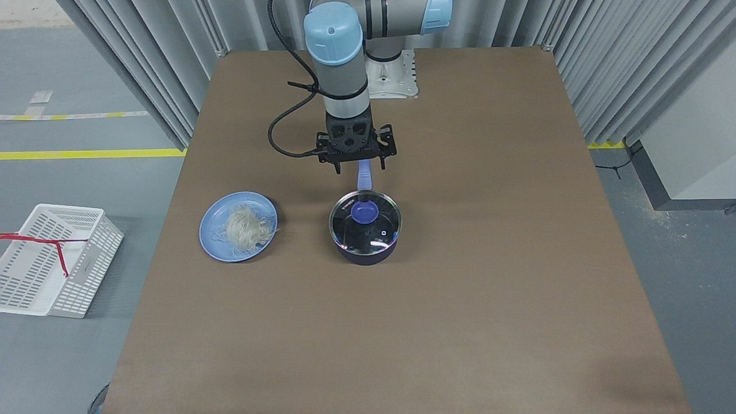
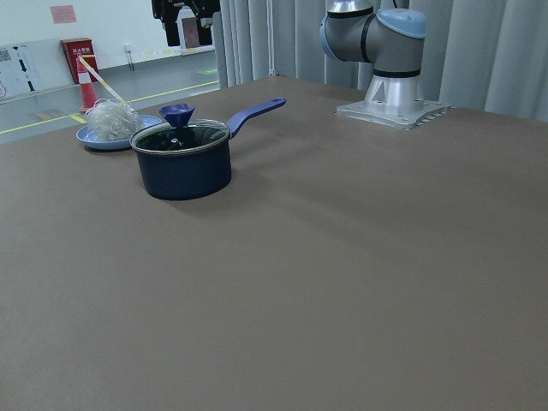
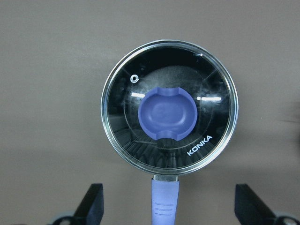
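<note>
A dark blue pot (image 2: 186,175) with a glass lid and a blue knob (image 3: 167,114) stands on the brown table (image 1: 483,290). Its blue handle (image 3: 164,201) points toward the robot base. A light blue plate (image 1: 214,241) with a heap of pale stringy strands (image 1: 246,227) sits to the left of the pot in the front view. My gripper (image 1: 360,168) hangs above the handle end of the pot, open, with its two fingers apart at the lower corners of the wrist view and nothing held.
The white robot base (image 1: 390,80) stands at the back of the table. A white basket (image 1: 86,276) is on the floor off the left edge. The table's right side and front are clear.
</note>
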